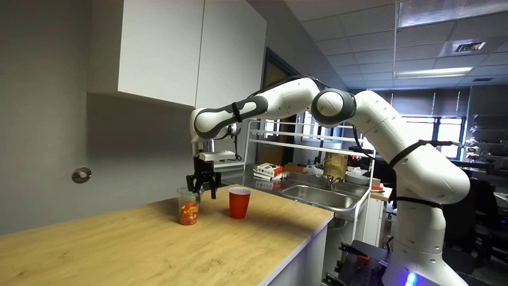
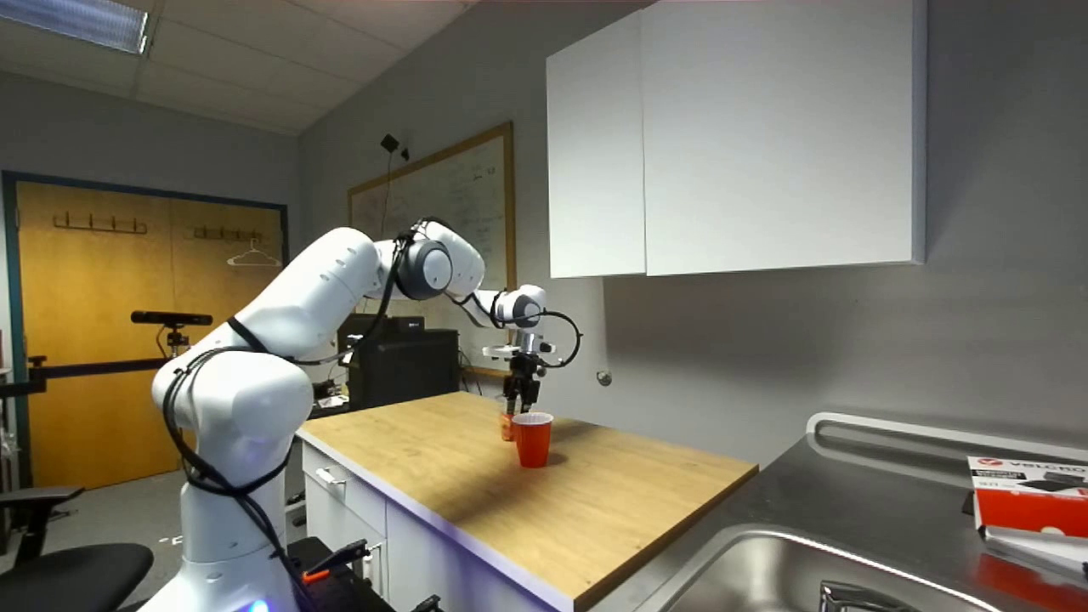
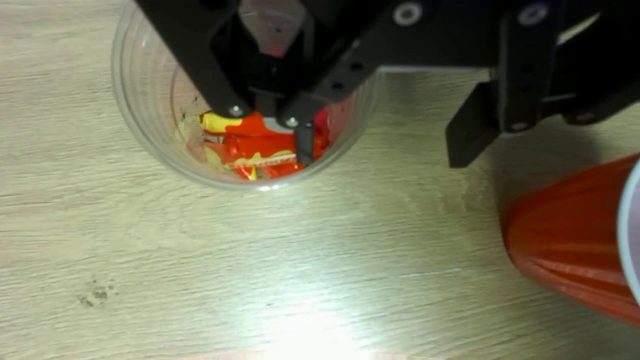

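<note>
A clear plastic cup [image 1: 183, 202] stands on the wooden counter, with red and yellow wrapped candies [image 3: 258, 147] in its bottom. My gripper [image 1: 205, 194] points down at its rim, fingers apart. In the wrist view the gripper straddles the cup's right side. One finger [image 3: 304, 144] appears over the inside of the clear cup [image 3: 147, 141], the other finger [image 3: 471, 138] outside it. No clear grip on the wall shows. A red cup [image 1: 239, 204] with a white rim stands upright to the right; its inside is mostly hidden.
The outer finger is close to the red cup [image 3: 570, 240] in the wrist view. A white wall cabinet [image 1: 162, 52] hangs above the counter. Beyond the counter's end lies a sink [image 1: 314, 194]. The front of the counter [image 1: 119, 252] is clear.
</note>
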